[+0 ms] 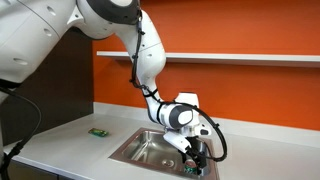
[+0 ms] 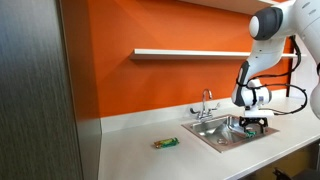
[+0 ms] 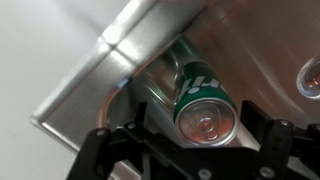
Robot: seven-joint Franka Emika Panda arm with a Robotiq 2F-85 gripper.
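Note:
A green can (image 3: 195,85) with a silver end lies in the metal sink (image 3: 75,105), its end facing the wrist camera. My gripper is open, one dark finger on each side of the can; whether either finger touches it I cannot tell. In exterior view 1 the gripper (image 1: 192,163) reaches down into the right part of the sink (image 1: 138,154), where the can is mostly hidden. From exterior view 2, the gripper (image 2: 251,130) is low over the sink's right end.
A green packet (image 2: 165,143) lies on the white counter (image 2: 125,155), well away from the sink. Behind the basin stands a faucet (image 2: 206,100). Sink walls close in around the gripper, and a round metal piece (image 3: 311,78) shows at the wrist view's right edge.

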